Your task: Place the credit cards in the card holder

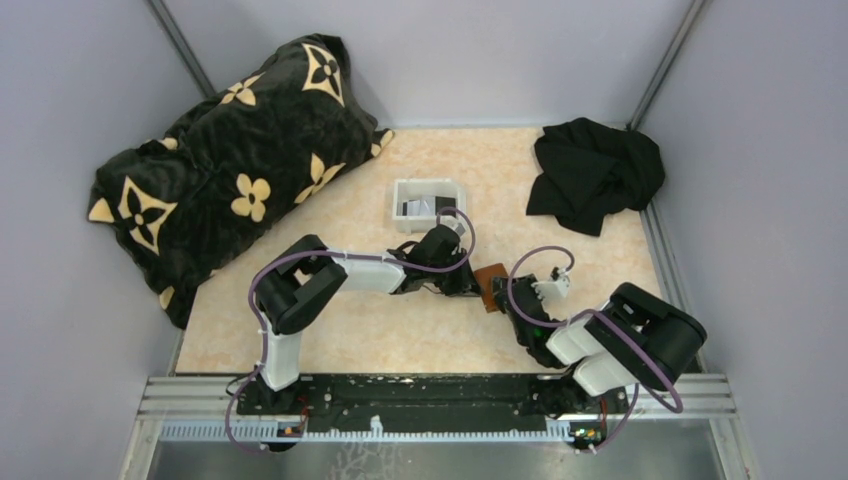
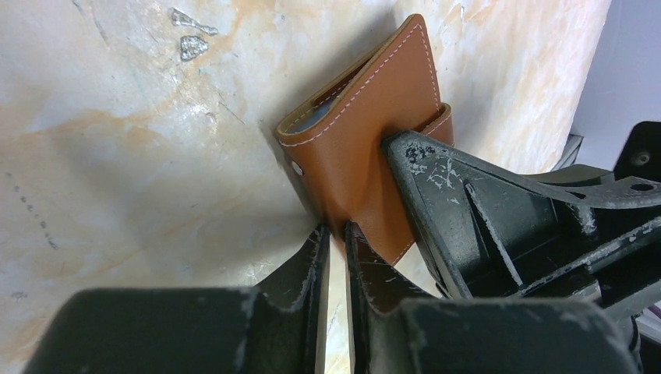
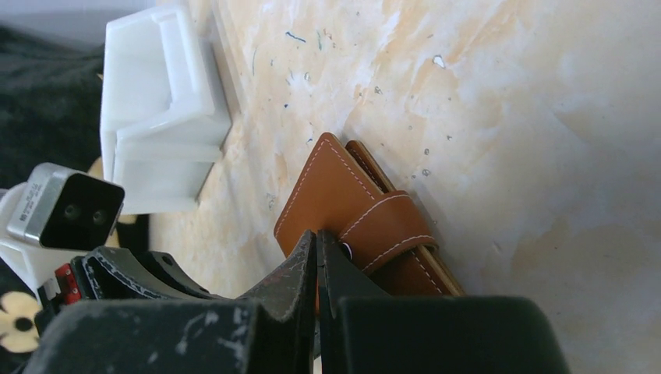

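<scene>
The brown leather card holder (image 1: 489, 284) is between both arms, folded, its strap (image 3: 397, 226) across it in the right wrist view. In the left wrist view something pale blue (image 2: 318, 114) shows inside its open edge. My left gripper is shut on the card holder by its lower edge, with a thin gap between the fingers. Against the strap side, near the round snap, rests my right gripper, shut, with nothing visible between its fingers. Flat cards (image 1: 421, 206) lie in the white box (image 1: 460, 215).
A dark patterned cushion (image 1: 250, 150) fills the back left. Black cloth (image 1: 597, 170) lies at the back right. The white box sits just behind my left gripper. The table's front left area is clear.
</scene>
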